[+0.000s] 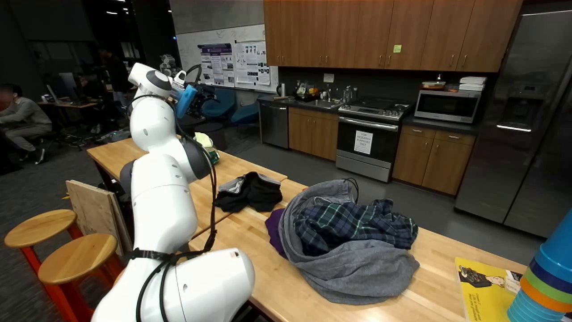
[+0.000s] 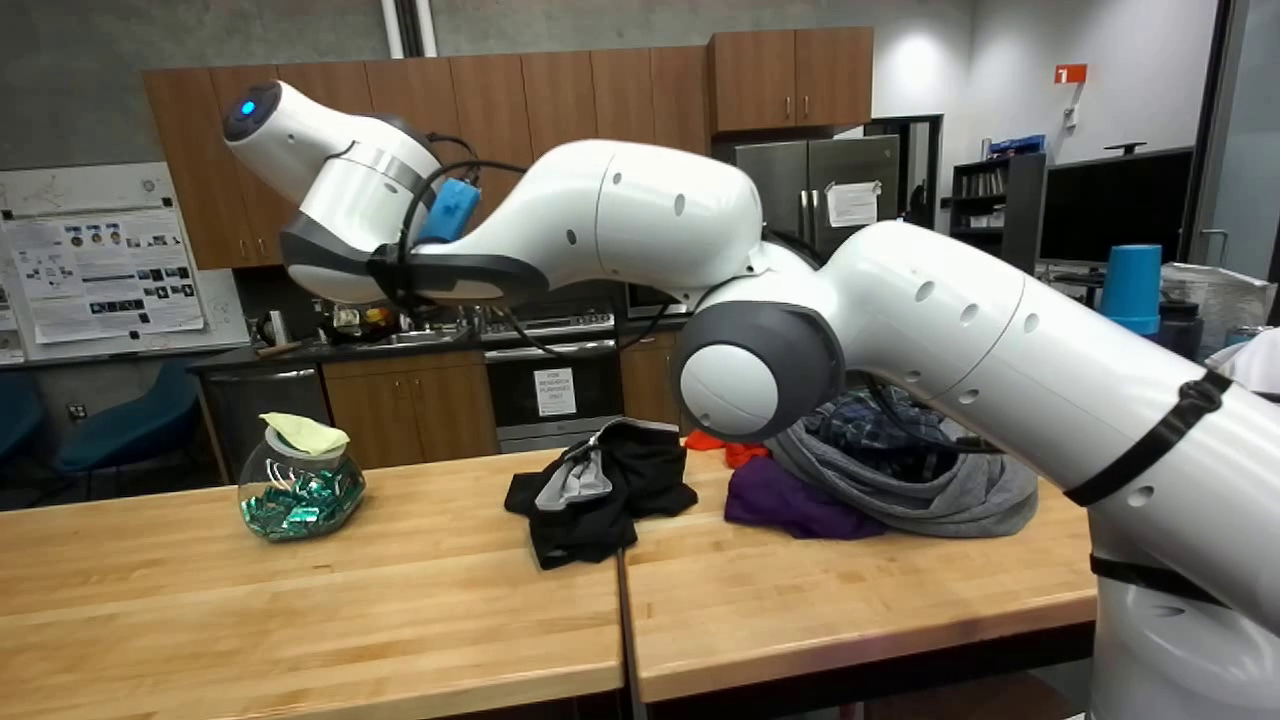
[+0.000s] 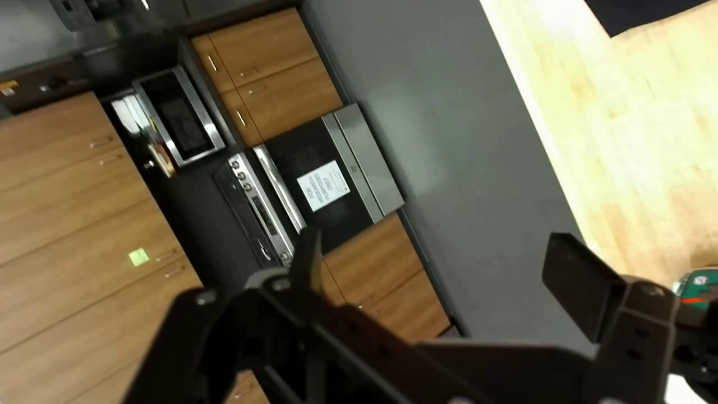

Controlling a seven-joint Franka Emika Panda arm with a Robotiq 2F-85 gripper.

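Observation:
My gripper stands open in the wrist view, its two dark fingers wide apart with nothing between them. It is raised high at the far end of the table, pointing out toward the kitchen. A round clear jar (image 2: 292, 494) holds green-wrapped pieces, and a pale yellow cloth (image 2: 305, 433) lies on its mouth. Black and grey clothing (image 2: 608, 490) lies crumpled near the table seam. Farther right, a grey garment (image 1: 354, 273) is heaped with a dark plaid shirt (image 1: 356, 224) inside its folds. Purple cloth (image 2: 786, 500) shows at the heap's edge.
Red cloth (image 2: 728, 448) peeks out behind the purple one. A yellow magazine (image 1: 485, 292) and stacked blue cups (image 1: 547, 268) occupy the table's near right end. Bare wood (image 2: 396, 600) surrounds the jar. Stools (image 1: 77, 257) stand beside the table.

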